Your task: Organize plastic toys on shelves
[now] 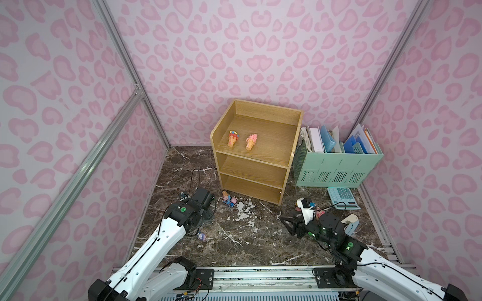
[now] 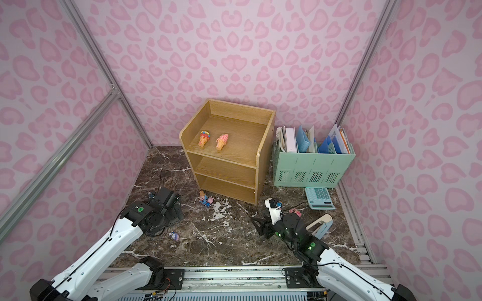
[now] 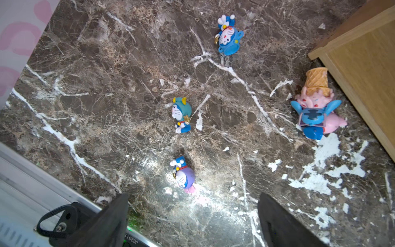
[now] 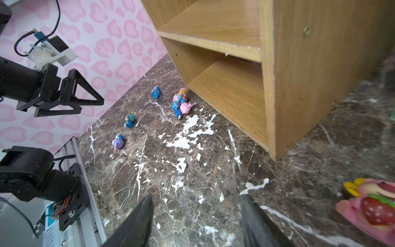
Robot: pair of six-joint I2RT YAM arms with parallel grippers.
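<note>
On the top shelf of the wooden shelf unit (image 1: 260, 159) lie two cone-shaped toys, one with a colourful top (image 1: 233, 138) and one pink (image 1: 251, 142). A purple figure (image 3: 185, 177), a teal-hooded figure (image 3: 181, 114) and a blue figure (image 3: 228, 37) lie apart on the table at the left. Near the shelf's front left corner, a blue figure (image 3: 313, 116) touches a pink cone toy (image 3: 316, 84). Above the left toys hovers my left gripper, open and empty. My right gripper is part open with nothing between its fingers; a pink strawberry toy (image 4: 372, 207) lies to its right.
A green file box (image 1: 337, 168) full of folders stands right of the shelf unit, with a calculator (image 1: 343, 198) and a stapler (image 1: 350, 223) before it. Both lower shelves look empty. The table's centre (image 1: 261, 235) is clear.
</note>
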